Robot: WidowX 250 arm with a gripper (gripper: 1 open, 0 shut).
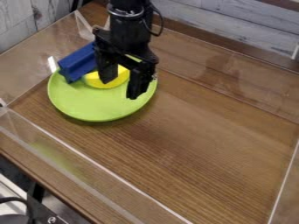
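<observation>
My black gripper (124, 70) hangs over a green plate (82, 103) at the upper left, its body partly in front of a yellow object (111, 79) that lies on the plate. A blue block (76, 61) sits at the plate's back left, beside the yellow object. Whether the fingers hold anything, and how far apart they are, is hard to tell.
The wooden tabletop (205, 149) is bare to the right and front. A light wooden wall runs along the back right, and a pale rim edges the left side. A black cable shows at the bottom left.
</observation>
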